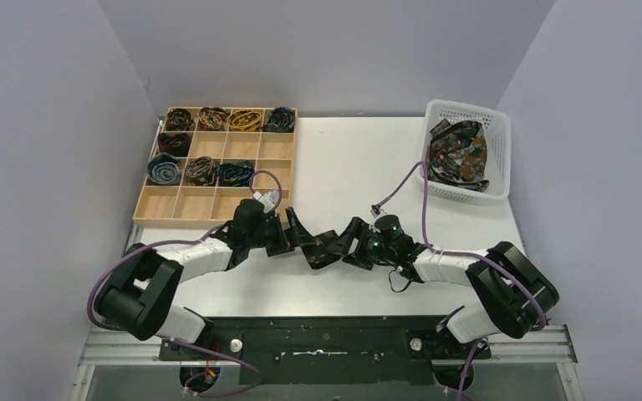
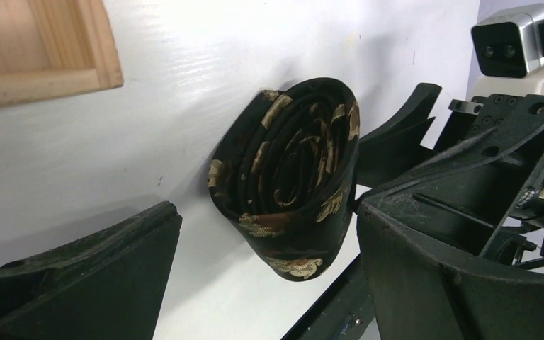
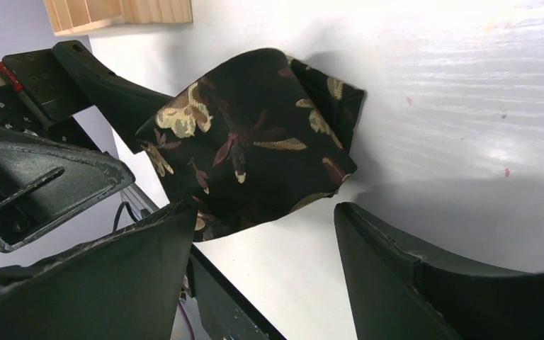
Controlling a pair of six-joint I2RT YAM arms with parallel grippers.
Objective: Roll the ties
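A dark tie with gold and brown pattern (image 1: pixel 322 250) lies on the white table between my grippers. The left wrist view shows it as a compact spiral roll (image 2: pixel 283 177); the right wrist view shows a flat patterned face (image 3: pixel 241 142) with a folded edge behind. My left gripper is open at the roll's left side, fingers around it without a visible grip. My right gripper is open on the other side, its fingertips beside the tie's lower edge.
A wooden compartment box (image 1: pixel 192 200) at back left holds several rolled ties, with some cells empty. A white basket (image 1: pixel 498 150) with loose ties stands at back right. The table's back middle is clear.
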